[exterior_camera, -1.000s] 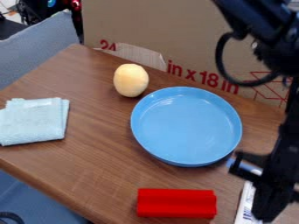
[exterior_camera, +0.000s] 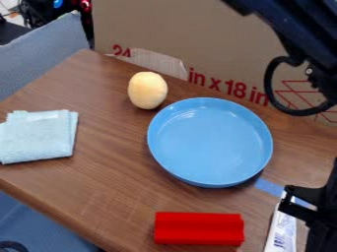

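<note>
A blue plate lies on the wooden table. Behind it to the left is a yellow round object. A folded pale blue cloth lies at the left, and a red block at the front. A white tube lies at the lower right, partly under my black gripper, which is at the right edge and only partly in view; whether it is open or shut is unclear.
A cardboard box stands along the back. A grey padded edge borders the left side. The table is clear between cloth and plate.
My gripper has moved right from beside the plate's lower right edge, uncovering part of the table.
</note>
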